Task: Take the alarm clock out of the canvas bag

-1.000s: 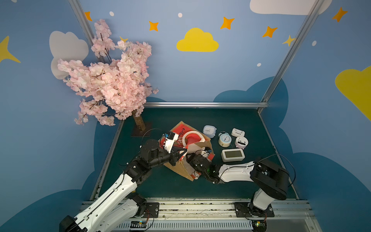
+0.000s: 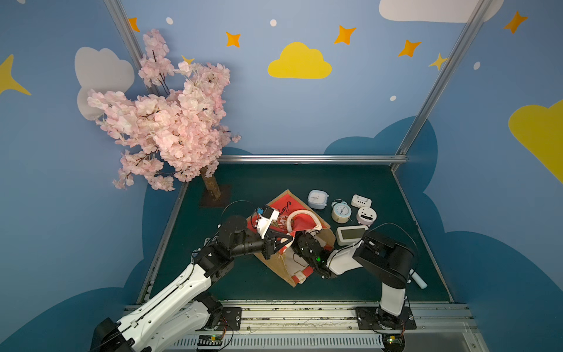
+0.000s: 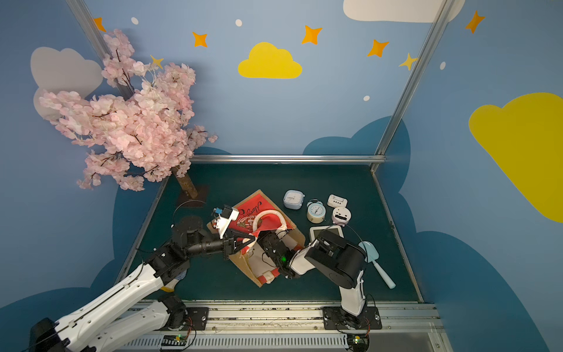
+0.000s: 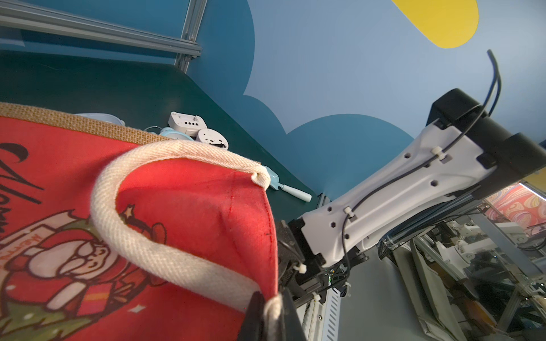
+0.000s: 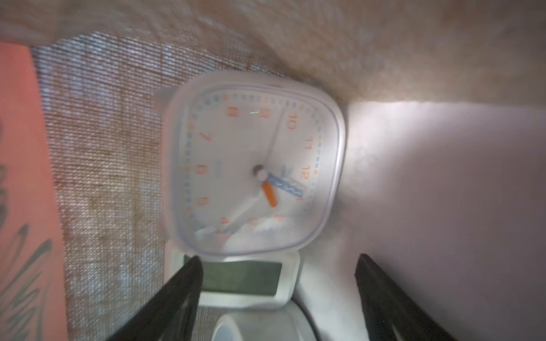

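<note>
The canvas bag (image 2: 281, 205) lies on the green table, red front up. My left gripper is shut on its white rope handle (image 4: 170, 267) at the opening, holding the red rim. My right gripper reaches inside the bag, fingers part open and blurred. Just beyond them, in the right wrist view, lie a square white alarm clock (image 5: 250, 159) with orange numerals, a small digital clock (image 5: 239, 275) and a white round object (image 5: 264, 324). The white round object and part of the small digital clock show between the right fingers.
Several clocks stand right of the bag, including a blue one (image 2: 341, 211) and a digital one (image 2: 352, 233). A tree (image 2: 212, 187) stands back left. A white-handled scoop (image 3: 381, 270) lies front right. The back middle is clear.
The left arm and the bag have shifted toward the front right, the right arm toward the back. The right forearm has swung leftward and closer in, with its gripper still in the bag.
</note>
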